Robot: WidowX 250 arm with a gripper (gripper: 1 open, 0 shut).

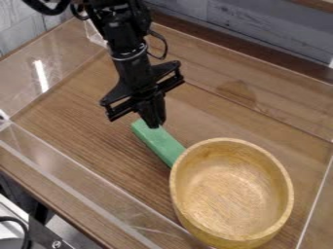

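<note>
The black gripper [146,115] hangs from the arm at the upper middle, its tip just above the near end of a green bar [159,143] lying on the wooden table. Whether it touches the bar is unclear; its fingers look close together, with nothing visible between them. The bar runs diagonally toward a pale yellow oval bowl [232,226] at the lower right, which meets or hides its far end.
The wooden table [72,141] is mostly clear to the left, behind and to the right of the arm. A pale wall [247,29] runs along the back, and a black cable lies at the lower left corner.
</note>
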